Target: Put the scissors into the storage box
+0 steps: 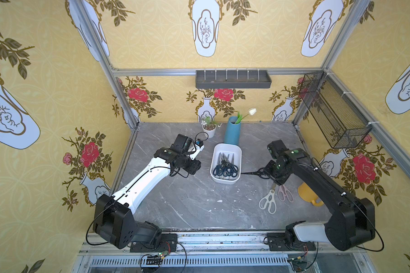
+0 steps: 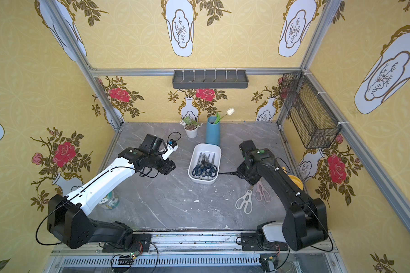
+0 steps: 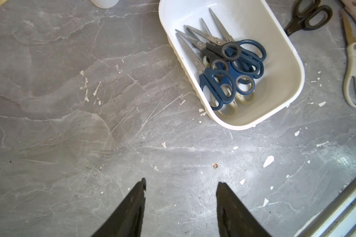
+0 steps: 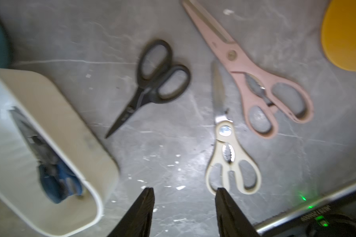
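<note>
The white storage box (image 1: pixel 226 180) stands mid-table with several blue-handled and dark-handled scissors (image 3: pixel 225 73) lying in it. To its right on the table lie black scissors (image 4: pixel 146 90), cream scissors (image 4: pixel 227 158) and pink scissors (image 4: pixel 251 79), the cream and pink ones close together. My right gripper is open and empty above these three, its fingertips pointing near the cream handles in the right wrist view. In the top left view the right arm partly covers the black scissors. Left of the box hovers my left gripper, open over bare table.
A blue vase (image 1: pixel 232 132) and a potted plant (image 1: pixel 209 129) stand behind the box. A yellow cup (image 1: pixel 308 193) is at the right, near the right arm. The table's front-middle area is clear.
</note>
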